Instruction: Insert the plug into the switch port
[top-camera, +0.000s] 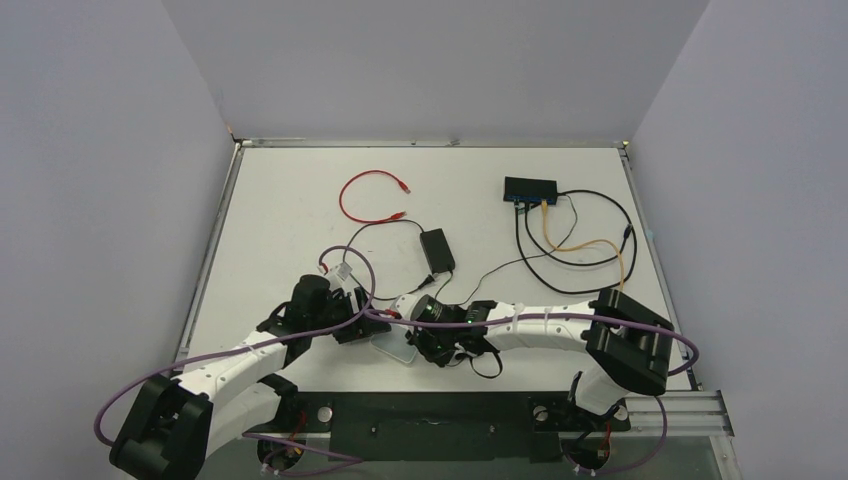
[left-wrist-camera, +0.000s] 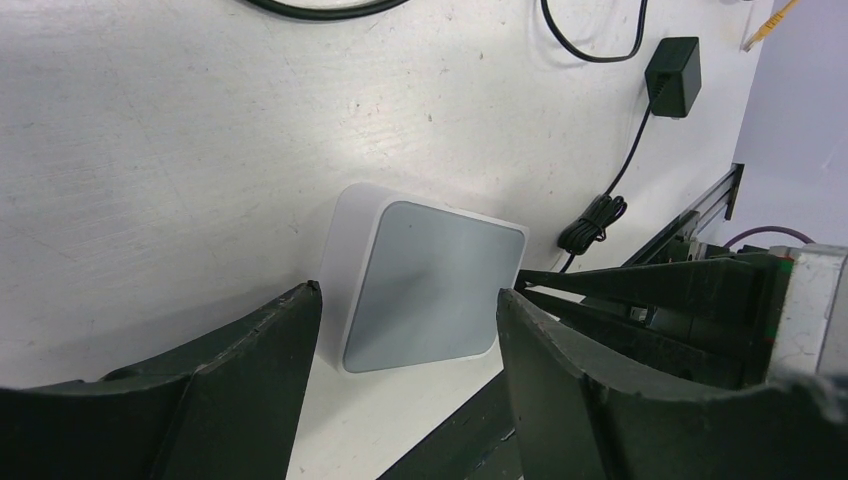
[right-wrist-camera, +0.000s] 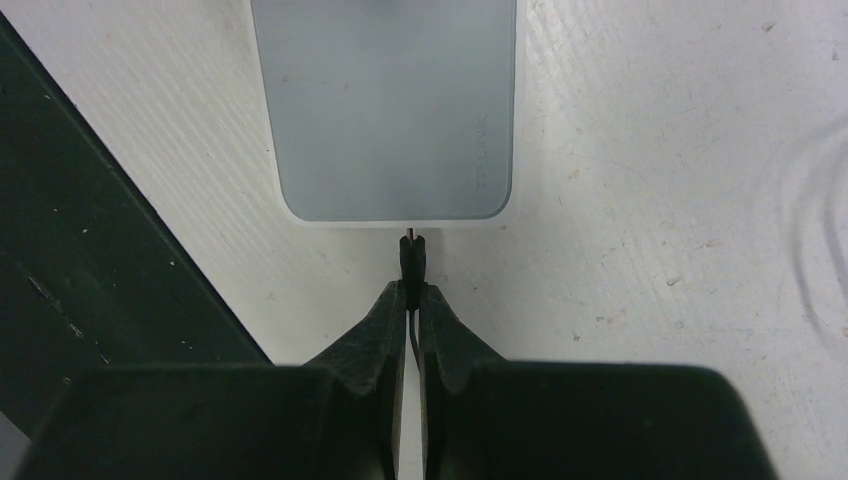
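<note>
A grey-topped white switch box lies on the table between the two arms. My left gripper stands open around it, one finger at each side; whether they touch it is unclear. At the box's edge, in the right wrist view, is a thin black plug with its metal tip pointing at the side of the switch. My right gripper is shut on this plug, its cable trailing back between the fingers. The port itself is hidden below the top edge, so I cannot tell whether the tip is inside.
A black power adapter and a red cable lie beyond the arms. At the back right a black box has black and yellow cables attached. Free table shows at the back left.
</note>
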